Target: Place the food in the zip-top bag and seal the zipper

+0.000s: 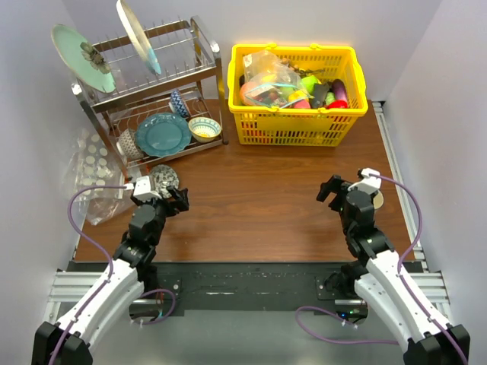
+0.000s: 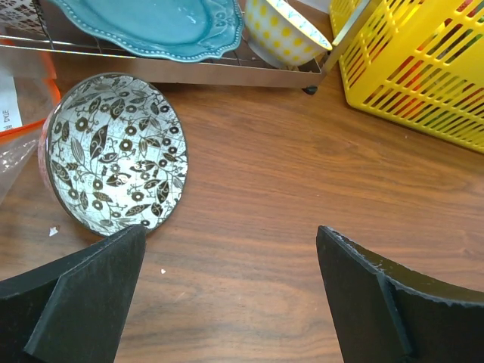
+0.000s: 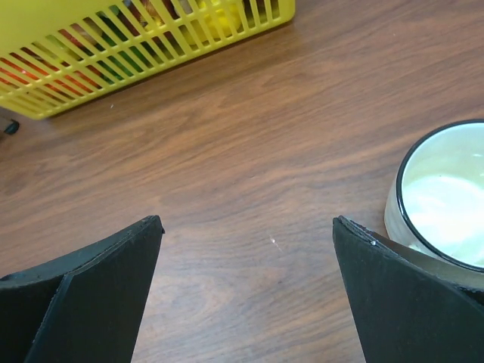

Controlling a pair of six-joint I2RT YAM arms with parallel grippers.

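Clear zip top bags (image 1: 274, 84) lie on the heap in the yellow basket (image 1: 289, 135) at the back. Food pieces there include a purple eggplant (image 1: 339, 91) and a green item (image 1: 309, 82); which of them lie inside a bag I cannot tell. My left gripper (image 1: 183, 199) stands open over the table's left side, near a patterned bowl (image 2: 117, 155), its fingers apart with bare wood beneath. Over the right side my right gripper (image 1: 326, 188) is open too, empty, with a white cup (image 3: 446, 193) beside its right finger.
A dish rack (image 1: 156, 84) with plates and bowls stands at the back left. Clear plastic packaging (image 1: 95, 171) lies by its left side. The middle of the wooden table (image 1: 251, 205) is clear.
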